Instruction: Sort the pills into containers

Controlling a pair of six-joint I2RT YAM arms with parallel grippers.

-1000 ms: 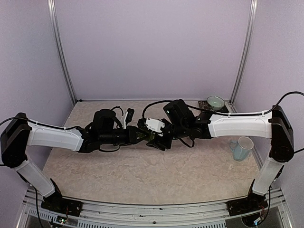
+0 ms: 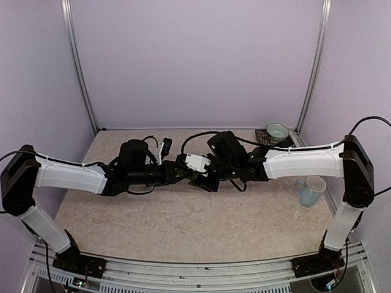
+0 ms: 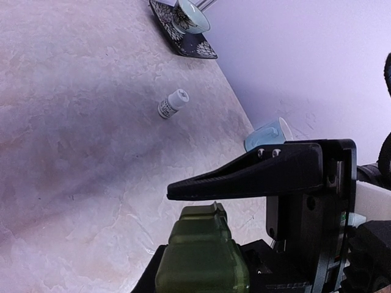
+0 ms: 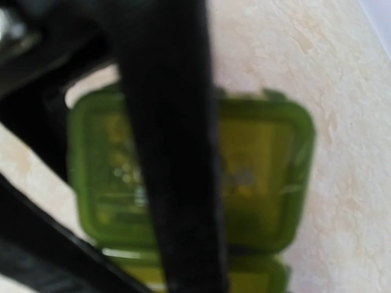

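Note:
A green pill box (image 3: 201, 262) is held by my left gripper (image 2: 180, 171) in mid-air at the table's middle, where both arms meet. My right gripper (image 2: 201, 174) is right at the box; my left gripper's dark fingers cross the blurred green box (image 4: 266, 171) in the right wrist view. A white pill bottle (image 3: 173, 104) stands on the table in the left wrist view. Any pills inside the box cannot be made out.
A dark patterned plate (image 3: 194, 47) with a pale green bowl (image 2: 277, 131) is at the back right. A light blue mug (image 2: 310, 193) stands at the right. The front of the table is clear.
My right arm and gripper have shifted slightly down and to the left in the top view. The left arm is nearly still.

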